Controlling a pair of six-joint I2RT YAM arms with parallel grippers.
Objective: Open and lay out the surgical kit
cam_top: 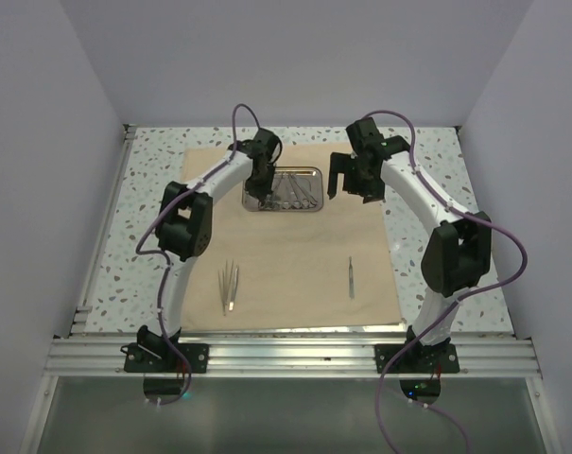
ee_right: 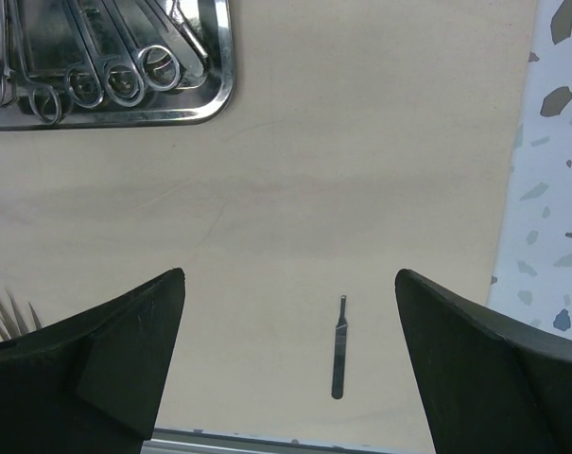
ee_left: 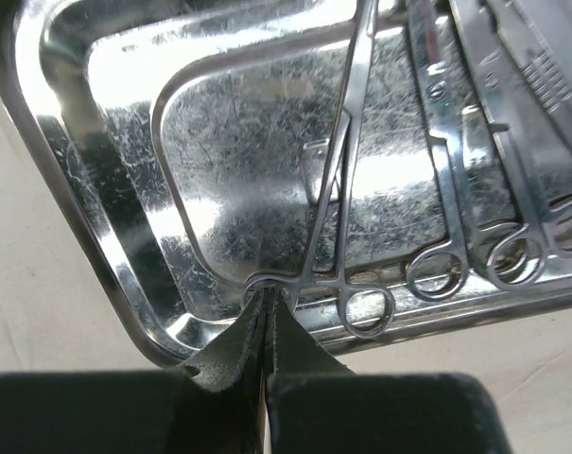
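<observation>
The metal tray (cam_top: pixel 321 189) stands at the back middle of the cloth, with several steel instruments inside. In the left wrist view, ring-handled forceps (ee_left: pixel 347 142) lie nearest the tray's left side. My left gripper is shut, its tips over their left finger ring; nothing clear shows between them. More ringed instruments (ee_left: pixel 446 161) lie to the right of these forceps. My right gripper hangs open and empty to the right of the tray. A scalpel handle (ee_right: pixel 338 352) rests on the cloth at the front right, and several slim tweezers (cam_top: pixel 229 287) lie at the front left.
The beige cloth (cam_top: pixel 295 260) is bare between the tweezers and the scalpel handle. Around it the speckled tabletop (cam_top: pixel 125 227) is clear, apart from the arms above it. Tray walls rise close to the left fingertips.
</observation>
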